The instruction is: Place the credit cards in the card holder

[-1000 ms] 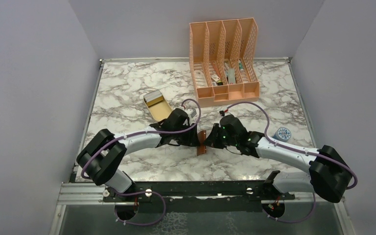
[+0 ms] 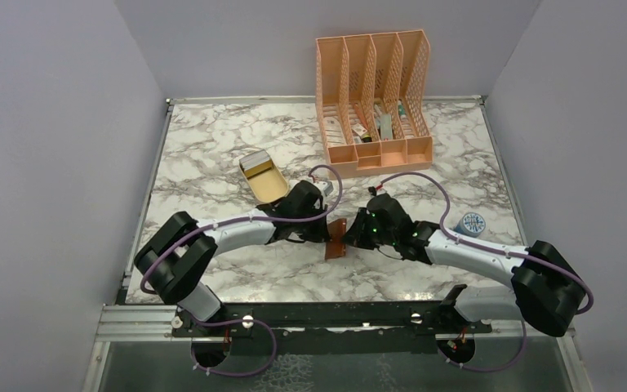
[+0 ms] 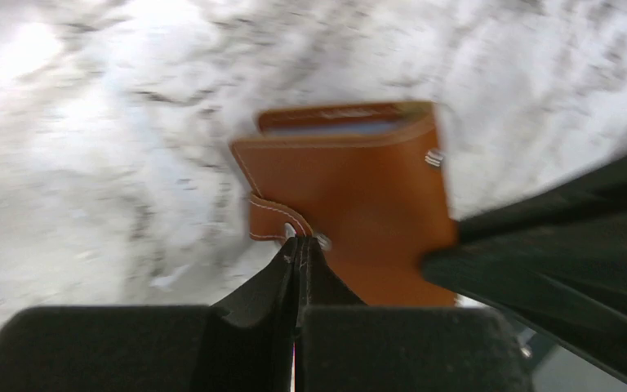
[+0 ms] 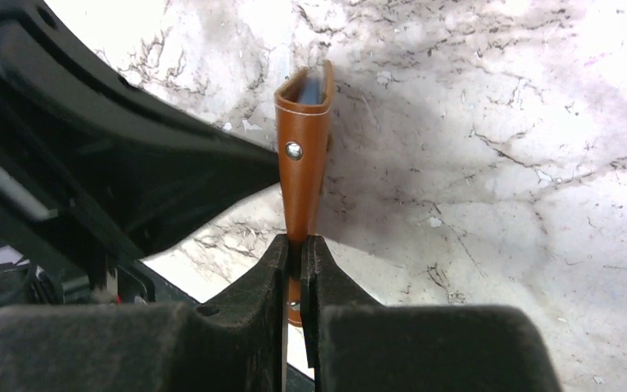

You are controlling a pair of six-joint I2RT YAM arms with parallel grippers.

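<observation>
A brown leather card holder (image 2: 335,239) is held upright between my two grippers at the front middle. My right gripper is shut on its folded, snapped side. My left gripper is shut, its tips at the small strap flap with its snap (image 3: 269,219); whether the strap is between them is hard to tell. In the left wrist view the holder's top slot shows something bluish inside. A tan box (image 2: 269,184) with a pale stack in one end lies at the back left; I cannot tell whether this holds cards.
A peach organizer (image 2: 380,163) with compartments and small items stands at the back. A blue-and-white round can (image 2: 469,224) is at the right. The table (image 2: 196,139) is clear at the front left.
The left arm has shifted slightly right since about a second ago. The card holder has turned a little, showing more of its face in the top view.
</observation>
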